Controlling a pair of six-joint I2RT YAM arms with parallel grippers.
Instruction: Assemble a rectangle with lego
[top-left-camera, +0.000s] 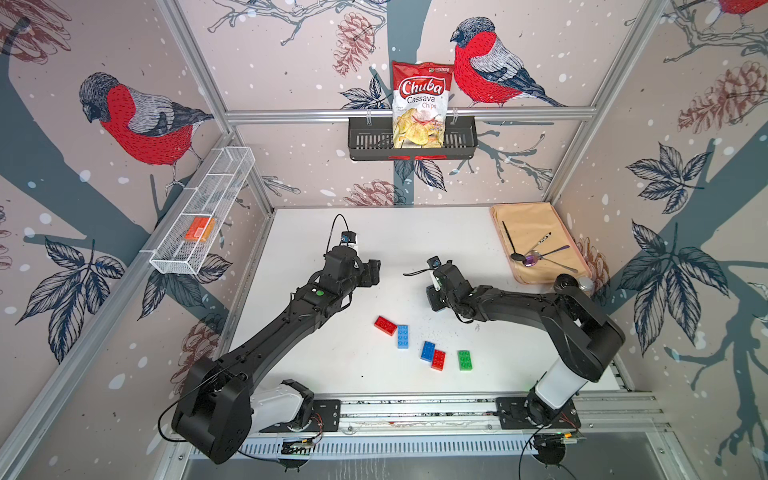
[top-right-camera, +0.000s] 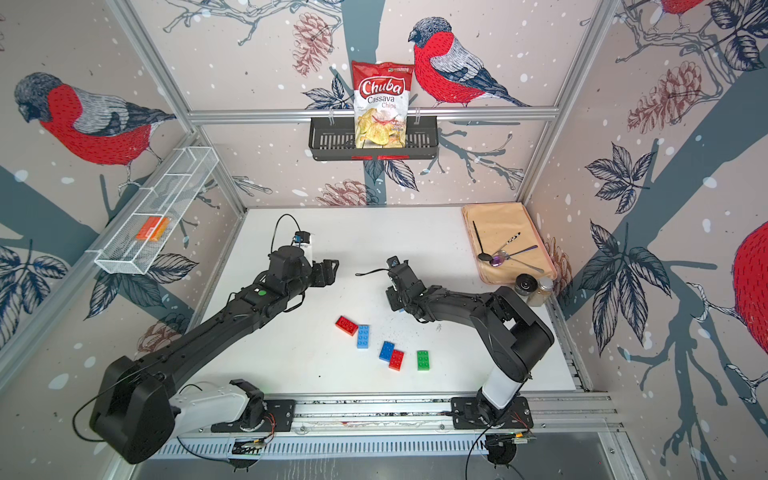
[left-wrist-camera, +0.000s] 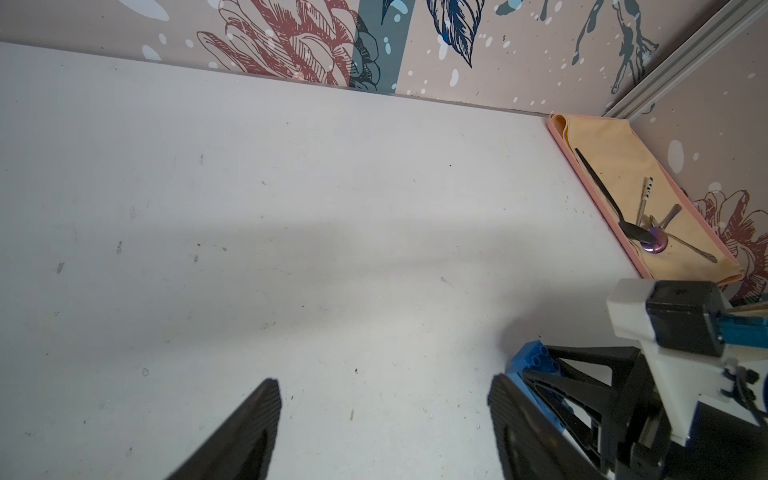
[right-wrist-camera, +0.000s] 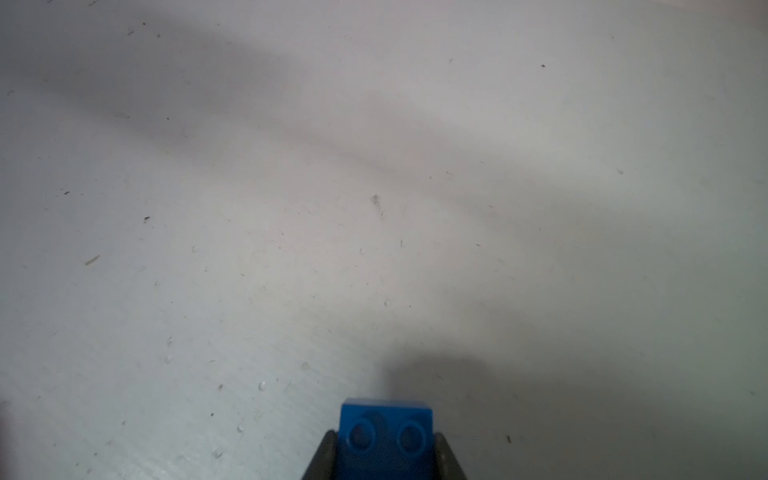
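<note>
A blue brick is held by my right gripper, shut on it over the white table, near the middle; it also shows at the lower right of the left wrist view. My left gripper stands open and empty, left of the right one. In front of the grippers lie a red brick (top-left-camera: 385, 325), a light blue brick (top-left-camera: 402, 337), a darker blue brick (top-left-camera: 428, 350) touching a second red brick (top-left-camera: 438, 360), and a green brick (top-left-camera: 465, 360).
A beige tray (top-left-camera: 520, 224) with utensils lies back right, with jars (top-right-camera: 525, 285) beside it. A white wire rack (top-left-camera: 184, 260) hangs on the left, a dark basket (top-left-camera: 372, 148) with chips at the back. The table's back middle is clear.
</note>
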